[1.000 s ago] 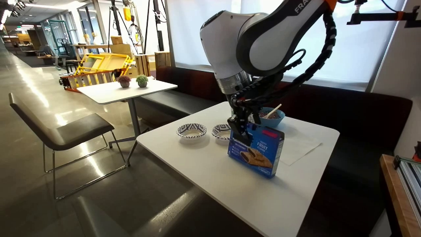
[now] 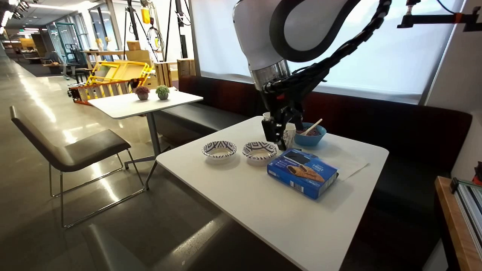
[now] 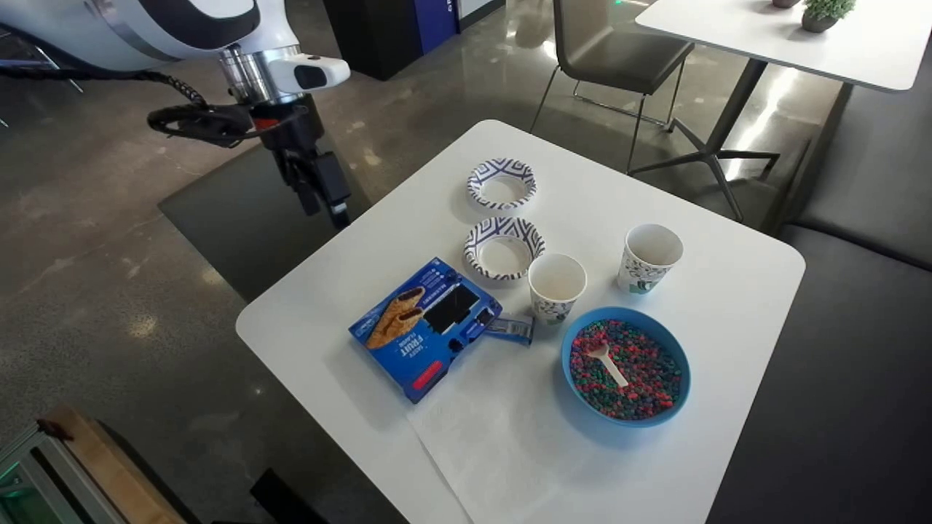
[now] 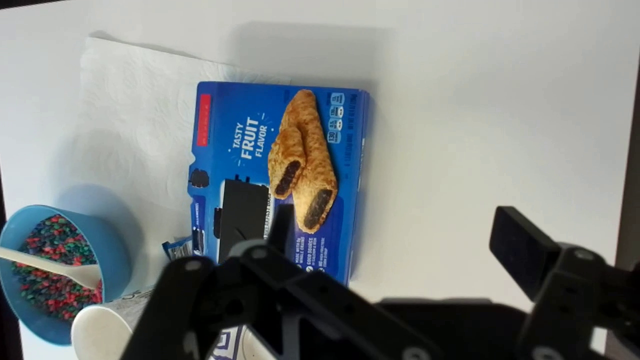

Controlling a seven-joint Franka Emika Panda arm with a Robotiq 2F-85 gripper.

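A blue fruit-bar box lies flat on the white table, its picture side up, as the wrist view also shows the box. From its torn end a small blue packet sticks out. My gripper is open and empty, its two black fingers wide apart. It hangs above the table; in the wrist view the left finger overlaps the box and the right one is over bare table. In exterior view 2 the gripper appears off to the box's upper left, clear of it.
Two patterned paper bowls stand beside the box. Two paper cups are near a blue bowl of colored pieces with a pale spoon. A white paper towel lies flat. Bare table shows at the front.
A second ago the box stood upright with my gripper at its top edge. Now the box lies flat, and the gripper is higher and clear of it.
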